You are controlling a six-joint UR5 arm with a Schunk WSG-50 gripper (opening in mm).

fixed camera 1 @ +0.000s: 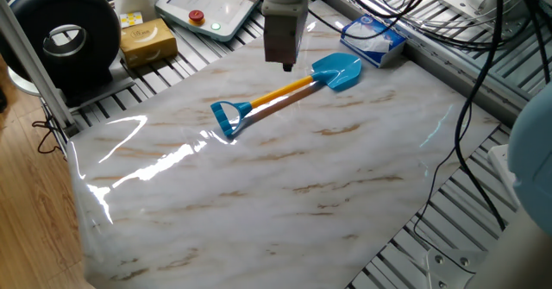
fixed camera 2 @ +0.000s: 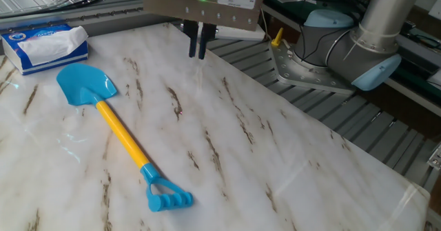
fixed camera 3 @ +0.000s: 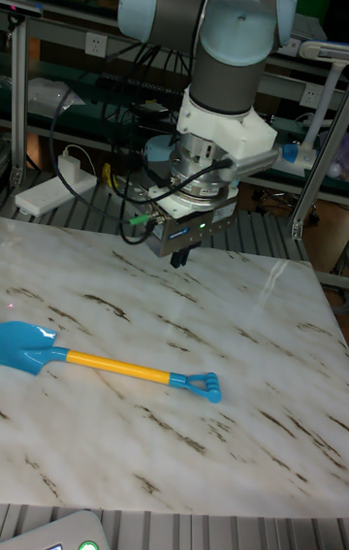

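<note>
A toy shovel with a blue blade, yellow shaft point(fixed camera 1: 281, 93) and blue looped handle lies flat on the marbled tabletop point(fixed camera 1: 250, 211). In the second exterior view its blade point(fixed camera 2: 87, 85) is toward the upper left and its handle point(fixed camera 2: 169, 201) toward the lower middle. My gripper point(fixed camera 2: 198, 54) hangs in the air with its two dark fingers pointing down, apart from the shovel. Only a narrow gap shows between them, with nothing visible in it; whether they count as open or shut is unclear. The third view shows the gripper point(fixed camera 3: 179, 266) beyond the shovel shaft point(fixed camera 3: 118, 368).
A blue and white tissue box point(fixed camera 2: 47, 48) stands close to the blade. Along the table's far side in the first view are a brown box point(fixed camera 1: 148, 43) and a control tablet point(fixed camera 1: 207, 9). Cables point(fixed camera 1: 473, 108) run along the right. Most of the tabletop is bare.
</note>
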